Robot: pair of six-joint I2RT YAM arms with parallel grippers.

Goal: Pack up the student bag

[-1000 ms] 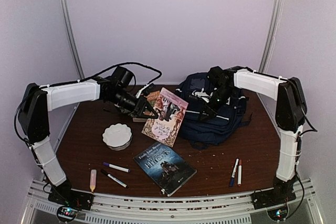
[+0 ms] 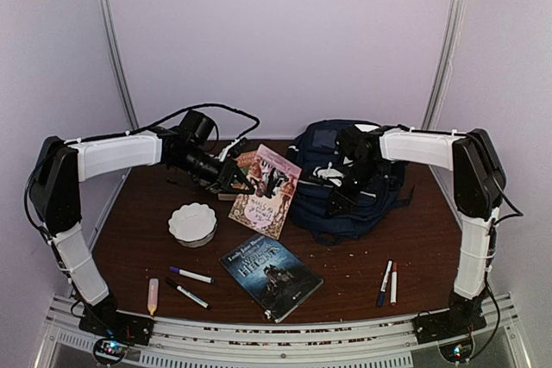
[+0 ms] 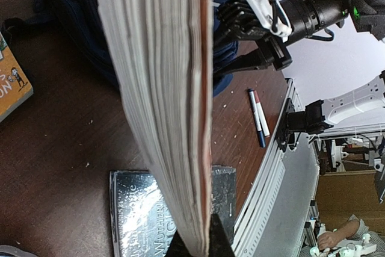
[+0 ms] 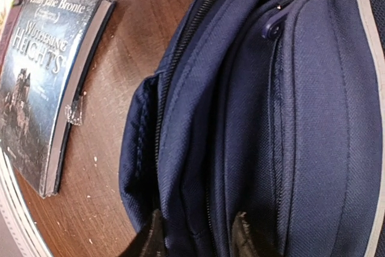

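My left gripper [image 2: 240, 180] is shut on a pink book [image 2: 267, 200], held raised beside the navy backpack [image 2: 310, 213]; in the left wrist view its page edges [image 3: 156, 88] fill the middle. My right gripper [image 2: 338, 200] is down at the backpack's zipped opening, its fingertips low in the right wrist view against the fabric [image 4: 319, 118]; they stand apart, and whether fabric lies between them is unclear. The Wuthering Heights book [image 2: 271, 275] lies flat at the front. An orange book [image 3: 9, 82] lies behind the pink one.
A white bowl stack [image 2: 191, 220] sits on the left of the table. Several pens [image 2: 191, 273] and a pale yellow highlighter [image 2: 153, 296] lie at the front left; two more pens [image 2: 393, 282] lie front right. The table's front right is mostly clear.
My right gripper has moved down and forward onto the backpack's front. The pink book in my left gripper has shifted slightly left.
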